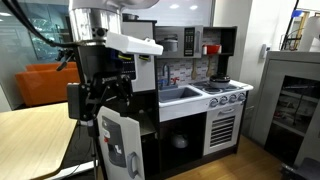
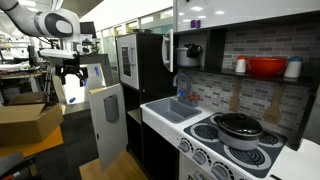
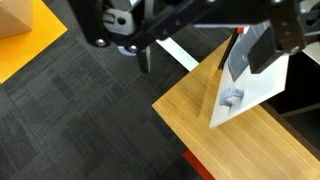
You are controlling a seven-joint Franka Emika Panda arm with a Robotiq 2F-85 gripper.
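The play kitchen's white lower cabinet door point(image 1: 113, 139) stands swung open at the left end, with a grey handle point(image 1: 133, 165) on its face. In the second exterior view, the same door point(image 2: 108, 130) shows at the left of the kitchen. My gripper point(image 1: 99, 108) is above the door's top edge in the first exterior view, its fingers spread wide. The wrist view shows a wide gap between the dark fingers, with the door's handle point(image 3: 231, 98) lower down and right of the gap. I see nothing held.
A sink point(image 1: 180, 94) and a stove with a black pot point(image 2: 240, 130) are on the counter. A wooden table point(image 1: 35, 140) stands at the left, and a grey cabinet point(image 1: 295, 105) at the right. Inside the open lower compartment lies a round pot point(image 1: 180, 141).
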